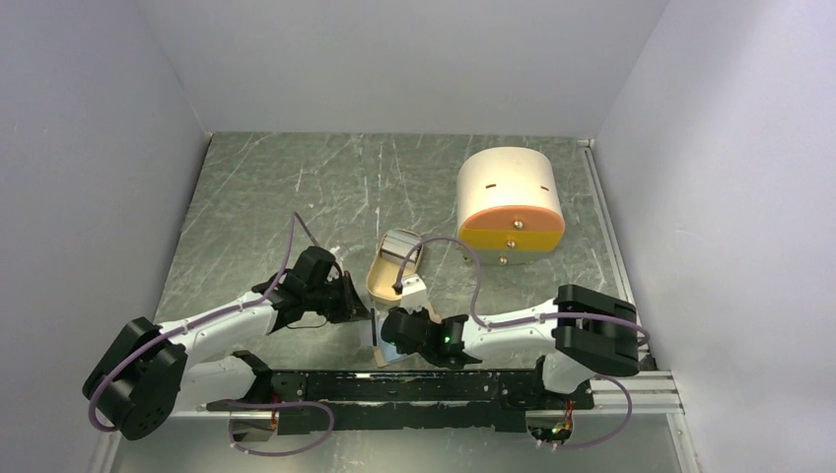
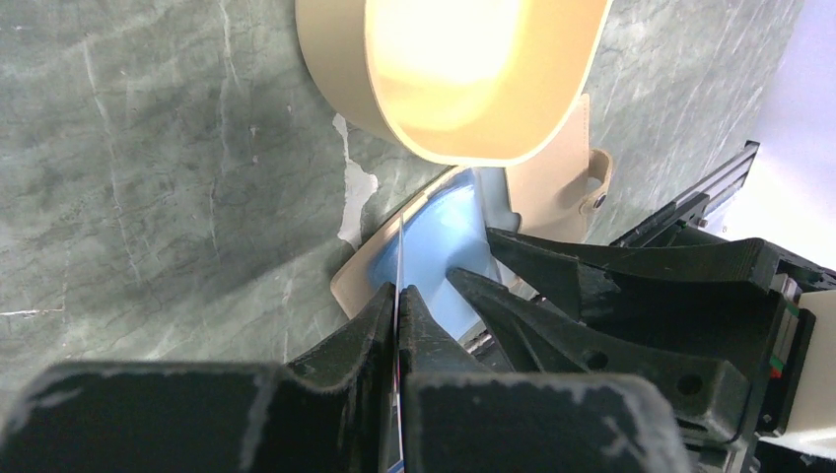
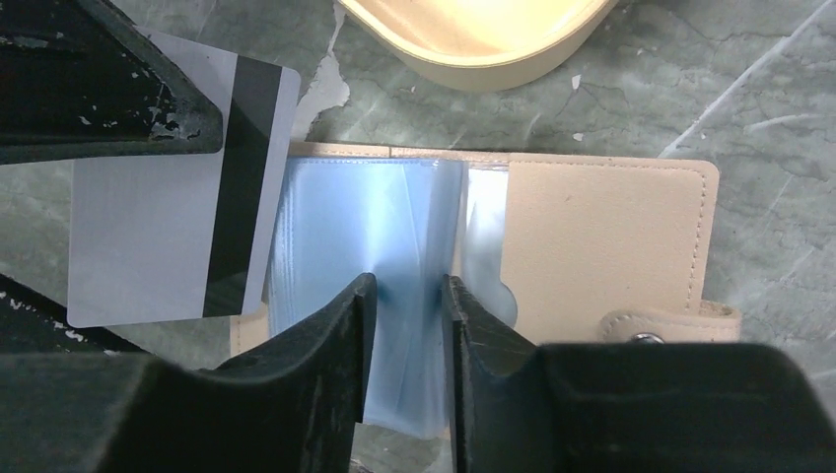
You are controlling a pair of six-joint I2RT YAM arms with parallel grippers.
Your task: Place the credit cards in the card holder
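A grey card with a black stripe is pinched in my left gripper, which is shut on it. In the left wrist view this card appears edge-on as a thin line. The tan card holder lies opened out on the table, with blue plastic sleeves on its left half. The card's striped edge is over the left border of the holder; whether it touches the sleeve I cannot tell. Over the sleeves, my right gripper is part open, its fingertips on either side of a raised sleeve fold.
Just behind the holder stands a tan oval box with a grey slatted part at its far end. A cream rounded cabinet with coloured drawers is at the back right. The back left table is clear.
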